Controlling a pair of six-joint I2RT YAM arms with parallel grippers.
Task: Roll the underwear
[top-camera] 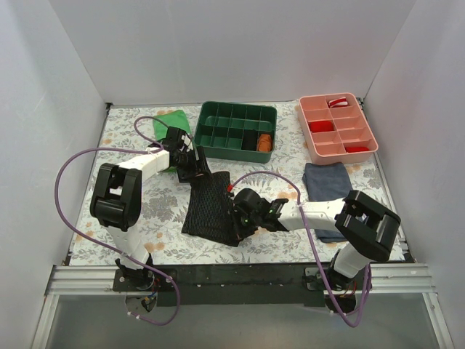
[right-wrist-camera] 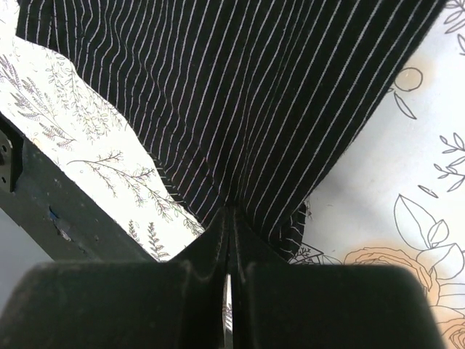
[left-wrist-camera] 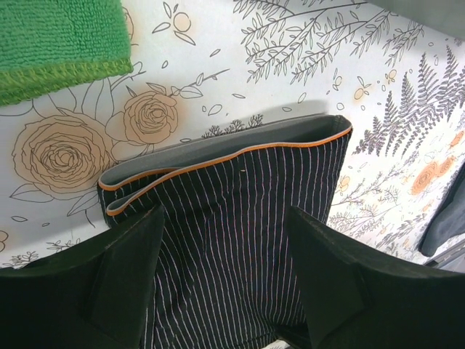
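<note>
The black underwear with thin white stripes (top-camera: 209, 209) lies folded flat in the middle-left of the table. Its orange-edged grey waistband (left-wrist-camera: 247, 149) faces the back and gapes slightly. Over that waistband end, my left gripper has its fingers well apart, with cloth visible beneath and none gripped. My right gripper is shut, its tips against the striped cloth near the garment's front right corner. Nothing shows between those fingers; whether a thin pinch of fabric is caught is hidden. In the top view the right forearm covers part of the garment's right edge.
A green divided box (top-camera: 236, 109) stands just behind the underwear, holding black and orange items. Left of it lies a green cloth (top-camera: 171, 122). A pink divided box (top-camera: 320, 149) is at the back right, and a dark grey cloth (top-camera: 327, 183) lies in front of it.
</note>
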